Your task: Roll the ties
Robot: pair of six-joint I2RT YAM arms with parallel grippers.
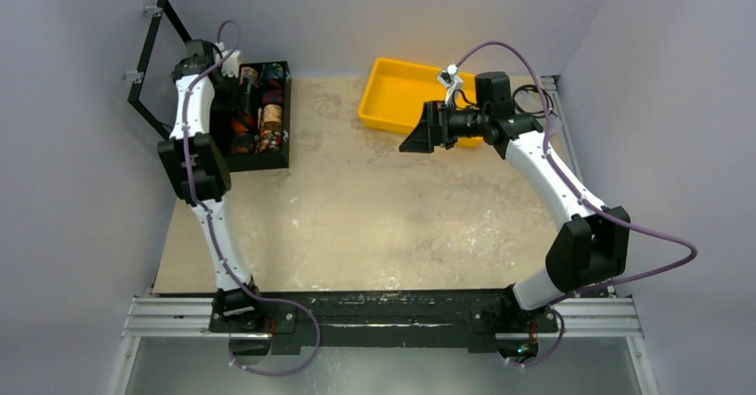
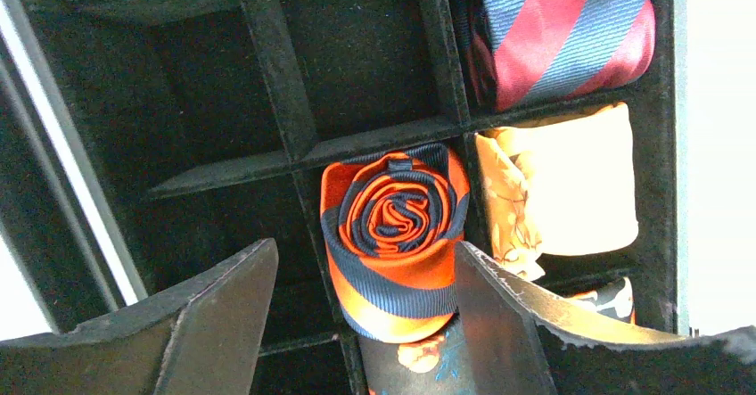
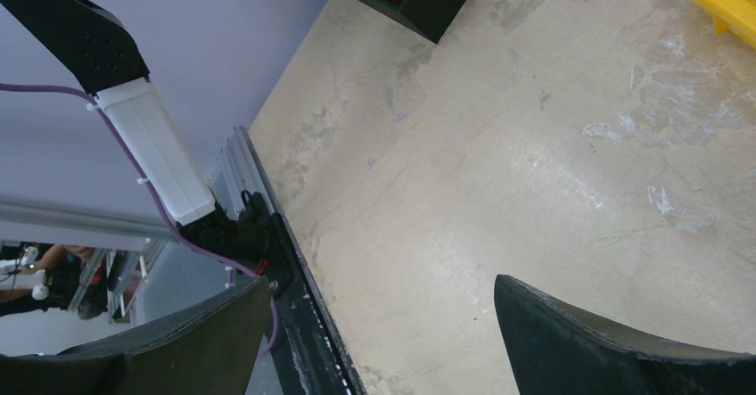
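Note:
A black divided box (image 1: 283, 160) stands at the back left of the table, with several rolled ties in its compartments. In the left wrist view an orange-and-navy tie (image 2: 392, 275) lies coiled in a middle compartment, its spiral end facing up. My left gripper is over the box with its fingers apart; the coil sits below and between them, and no hold on it shows. A red-and-blue striped tie (image 2: 568, 34) and a yellow tie (image 2: 571, 181) fill neighbouring compartments. Away from the box, my right gripper hangs open and empty over the table.
Several compartments on the box's left side look empty, one bare divider (image 2: 276, 69) among them. A yellow tray (image 1: 392, 87) rests at the back, partly under the right arm. The table's middle (image 1: 357, 208) is clear. A black frame (image 1: 147, 52) stands behind the box's left.

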